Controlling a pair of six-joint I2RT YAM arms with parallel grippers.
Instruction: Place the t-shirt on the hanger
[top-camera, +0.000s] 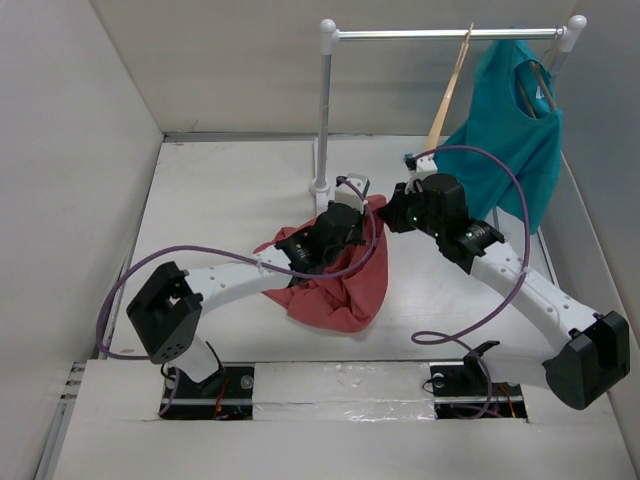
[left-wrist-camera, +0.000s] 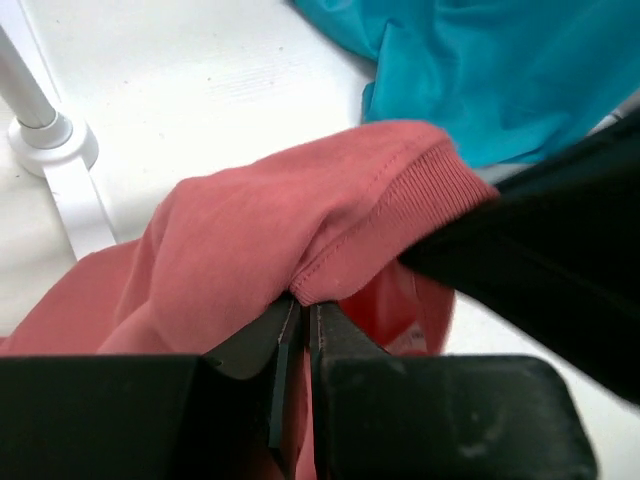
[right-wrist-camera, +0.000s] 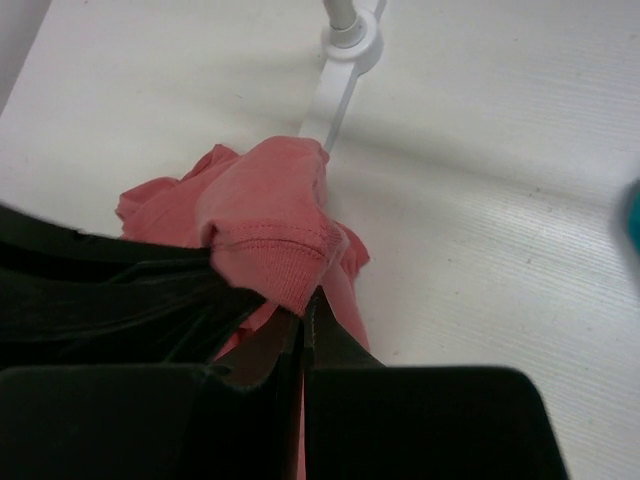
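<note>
The red T-shirt lies bunched on the white table, its upper part lifted between my grippers. In the left wrist view my left gripper is shut on a fold of it, below a ribbed edge. My right gripper is shut on the same raised part, with the ribbed band just above its fingertips. The two grippers are close, each filling part of the other's wrist view. A bare wooden hanger hangs from the rail, behind the right gripper.
A teal shirt hangs on the rack's right side. The rack's rail runs across the back, and its post with a foot stands just behind the red shirt. The table's left part is clear.
</note>
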